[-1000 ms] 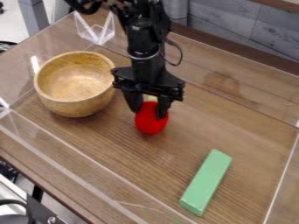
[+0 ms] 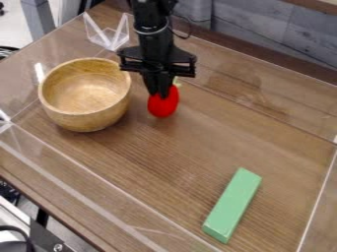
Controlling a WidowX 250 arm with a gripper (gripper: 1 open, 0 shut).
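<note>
My gripper (image 2: 161, 77) is at the upper middle, right of a tan wooden bowl (image 2: 85, 93). A red object (image 2: 164, 102) is directly below it, at the fingertips; whether the fingers are closed on it I cannot tell. A small pale yellow-green item (image 2: 175, 84) is partly visible behind the red object.
A green block (image 2: 232, 205) lies at the lower right. A clear plastic item (image 2: 108, 28) is at the back left. The middle and right of the wooden table (image 2: 250, 118) are clear except for the green block, with a raised edge along the back.
The gripper and the red object have moved away from the camera, toward the back of the table beside the bowl. The green block and bowl have not moved.
</note>
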